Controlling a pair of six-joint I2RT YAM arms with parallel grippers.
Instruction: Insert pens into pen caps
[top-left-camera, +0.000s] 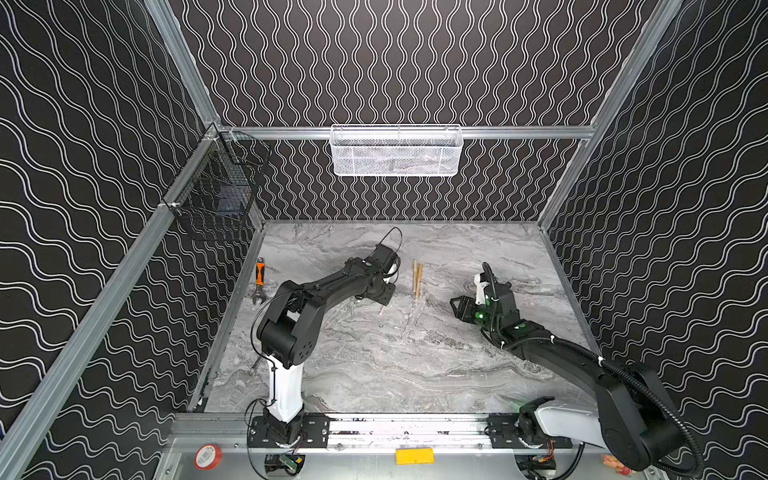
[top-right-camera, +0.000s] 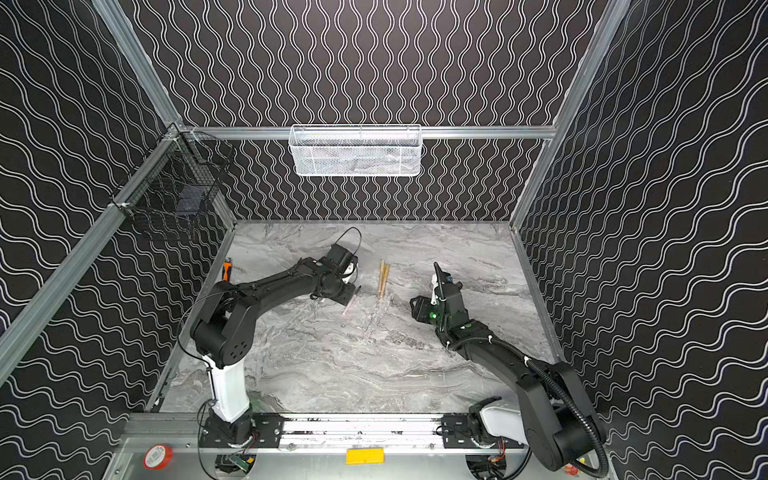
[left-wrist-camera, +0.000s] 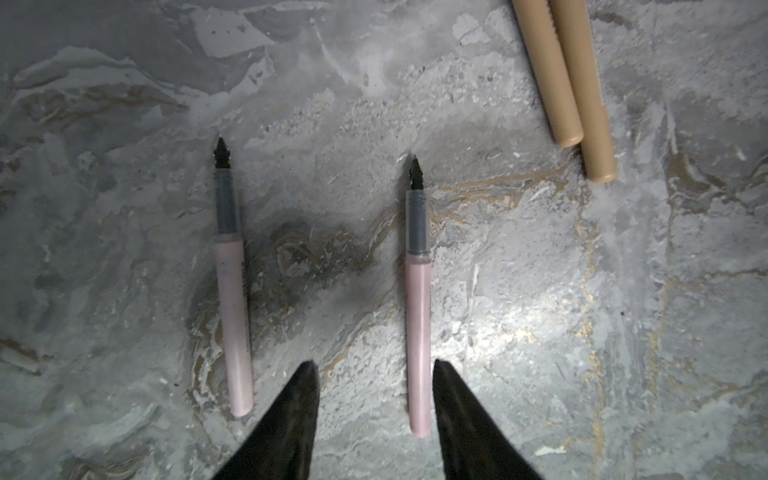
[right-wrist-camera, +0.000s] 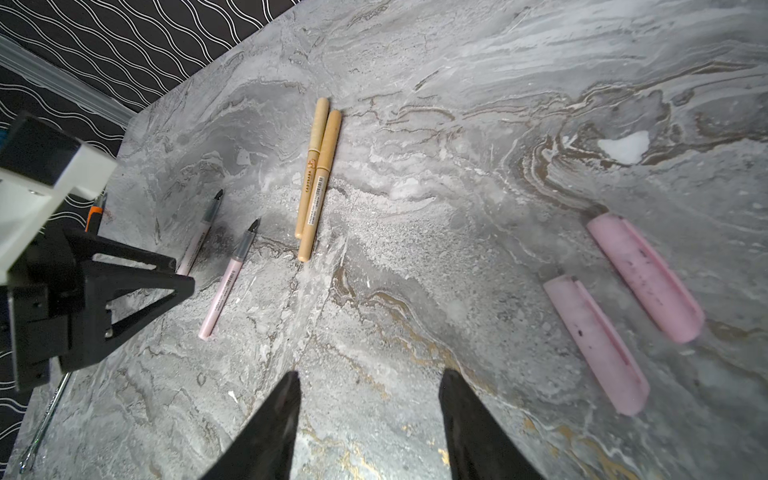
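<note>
Two pink pens with bare black tips lie on the marbled table. In the left wrist view, one pen extends up from between the open fingers of my left gripper, which hovers above without gripping it; the other pen is to the left. Two pink caps, a nearer one and a farther one, rest at the right of the right wrist view. My right gripper is open, with only bare table showing between its fingers. The left gripper also appears there beside the pens.
Two tan closed pens lie side by side near the table's middle. An orange-handled tool is by the left edge. A white mesh basket hangs at the back. The table with the two tan pens on it separates the two grippers.
</note>
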